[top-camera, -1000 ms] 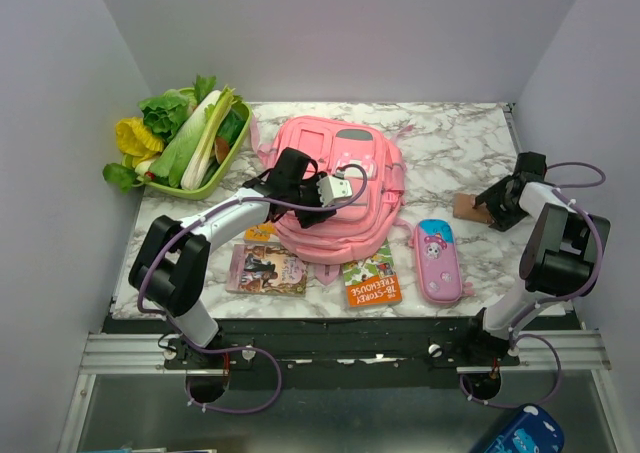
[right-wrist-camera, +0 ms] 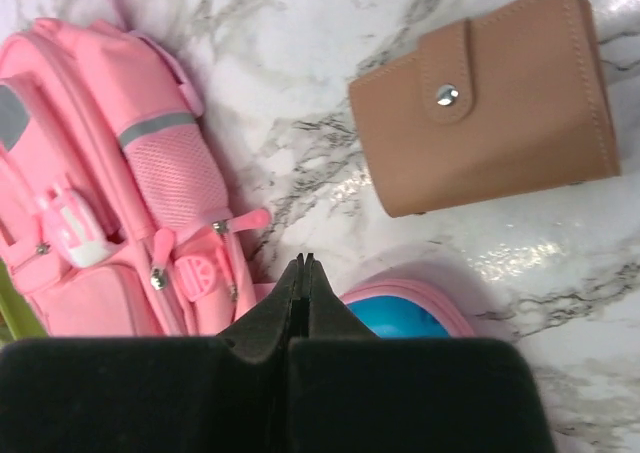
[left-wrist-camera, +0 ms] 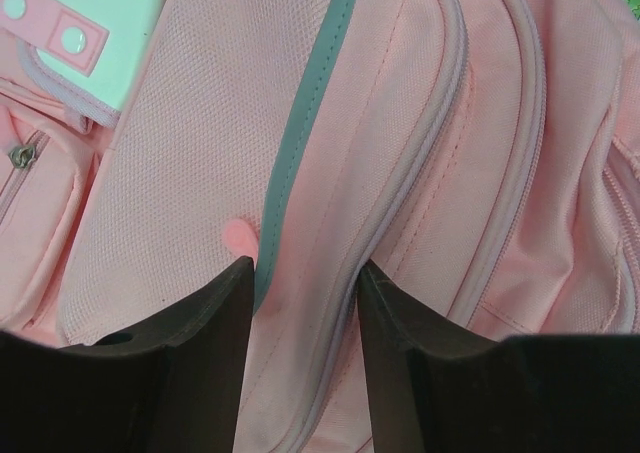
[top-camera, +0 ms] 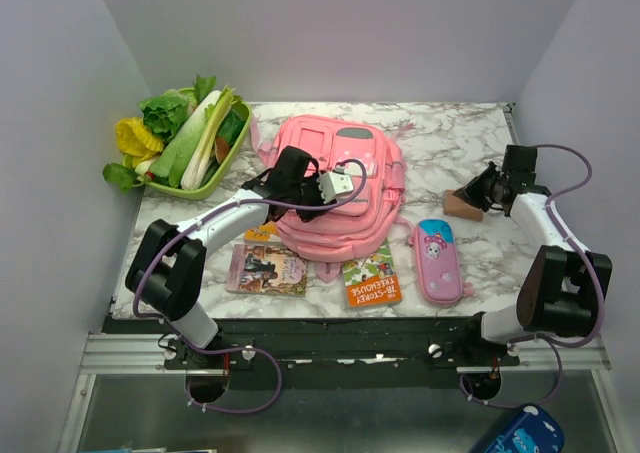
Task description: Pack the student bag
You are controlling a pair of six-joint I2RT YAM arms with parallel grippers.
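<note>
The pink student bag (top-camera: pixel 330 153) lies on the marble table, its front pocket up. Over its left side hangs my left gripper (top-camera: pixel 318 205); in the left wrist view my left gripper is partly open, one fingertip at each side of a grey-edged strip of pink fabric (left-wrist-camera: pixel 340 163). Whether the fingers touch it, I cannot tell. The brown wallet (right-wrist-camera: pixel 480 103) lies flat on the marble. Near it, my right gripper is shut, with nothing visible between the fingers. A pink pencil case (top-camera: pixel 438 263) rests right of the bag.
Two books, one brown (top-camera: pixel 268 270) and one green-orange (top-camera: pixel 372 278), lie along the front, with an orange item (top-camera: pixel 262 232) partly under the left arm. A green basket (top-camera: pixel 228 163) of vegetables stands back left. Free marble shows at the back right.
My right gripper closed at the edge of the brown wallet but didn't get hold of it. The wallet has slid a little to the left since about a second ago. My right gripper has come off its right edge and moved up and left over it. The left arm looks unchanged.
</note>
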